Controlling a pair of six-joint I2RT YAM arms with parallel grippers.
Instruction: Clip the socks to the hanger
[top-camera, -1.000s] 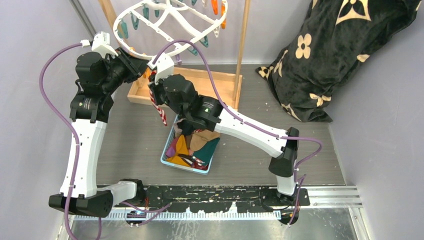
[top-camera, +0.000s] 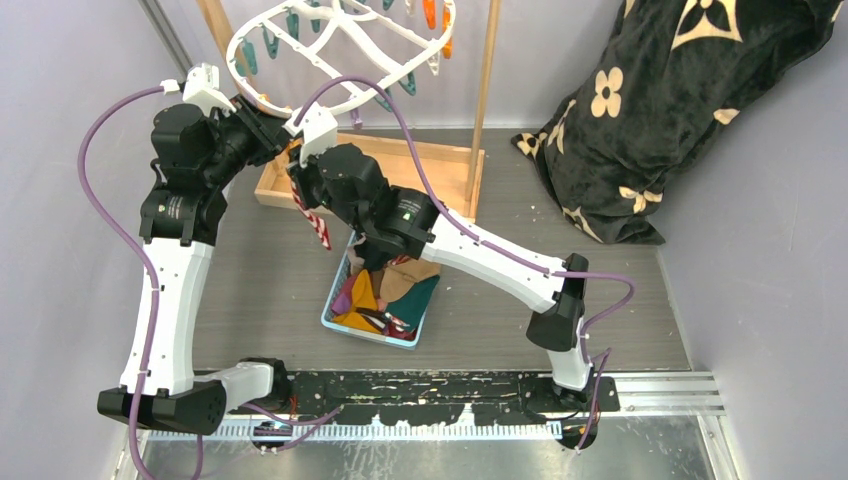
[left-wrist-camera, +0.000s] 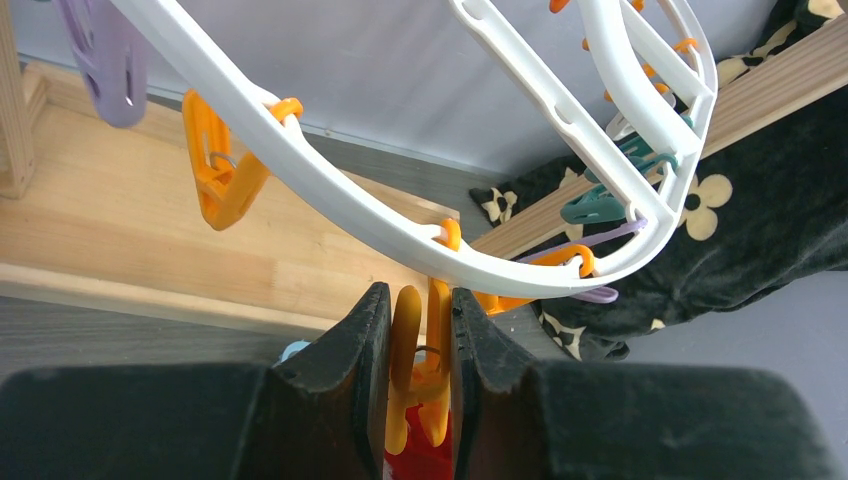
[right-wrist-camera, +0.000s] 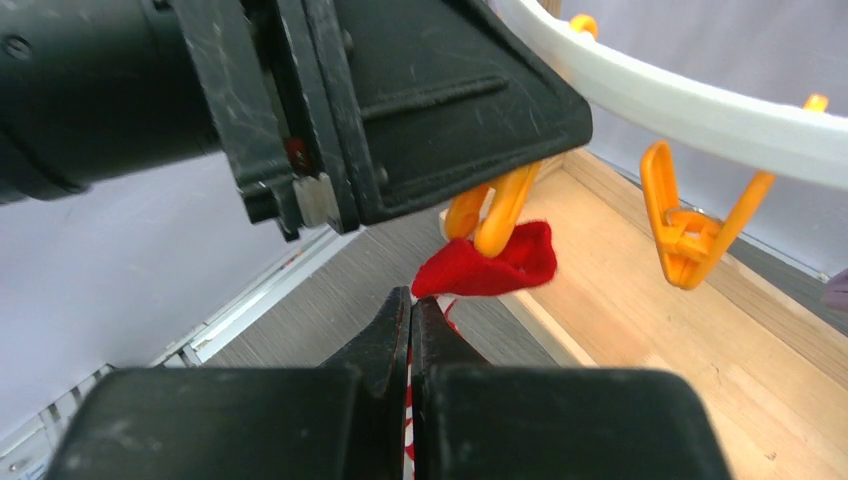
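Observation:
My left gripper is shut on an orange clip (left-wrist-camera: 432, 385) that hangs from the rim of the white round hanger (left-wrist-camera: 375, 225). A red sock with a red-and-white striped part (top-camera: 311, 216) dangles from my right gripper, which is shut on it just below its red end (right-wrist-camera: 495, 268). That red end is up at the lower tips of the clip in the right wrist view; whether fabric lies between the clip's prongs, I cannot tell. Both grippers are close together under the hanger's near left rim.
Other clips, such as an orange one (right-wrist-camera: 690, 235) and a purple one (left-wrist-camera: 112, 65), hang along the rim. A blue basket (top-camera: 372, 338) of socks stands on the floor below. Wooden posts (top-camera: 484, 90) rise beside the hanger; a dark patterned cushion (top-camera: 650, 110) lies right.
The right gripper has shifted slightly left and up, closer to the left gripper, carrying the sock with it. The left arm looks still.

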